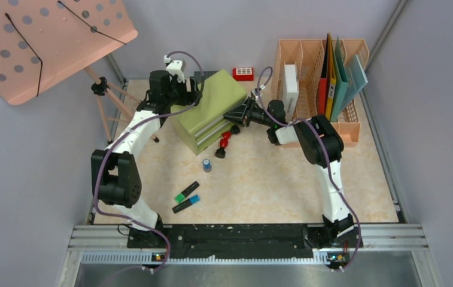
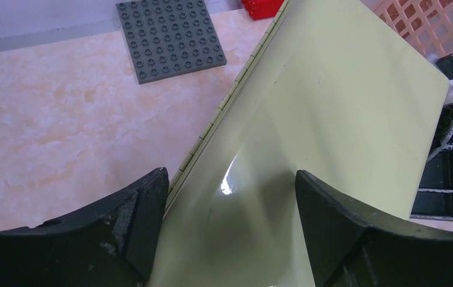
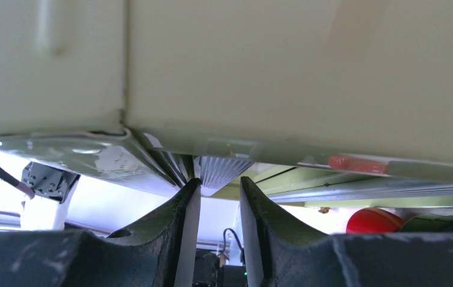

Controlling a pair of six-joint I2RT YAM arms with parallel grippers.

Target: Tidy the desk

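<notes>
A green metal drawer box (image 1: pixel 212 98) sits tilted in the middle-back of the desk. My left gripper hangs over its lid, fingers apart on either side of the hinged edge region; whether they touch it is unclear. My right gripper is at the box's drawer front, fingers apart beneath an overhanging green edge. A red-and-black object (image 1: pixel 224 142) lies beside the box. A small blue-topped item (image 1: pixel 206 165) and two markers, green-capped (image 1: pixel 187 191) and blue-capped (image 1: pixel 185 204), lie on the desk.
A peach organizer (image 1: pixel 349 133) with folders and a white box stands at the back right. A red item (image 1: pixel 242 74) and a grey brick plate (image 2: pixel 170 42) lie at the back. A peach stand occupies the left. The front right desk is clear.
</notes>
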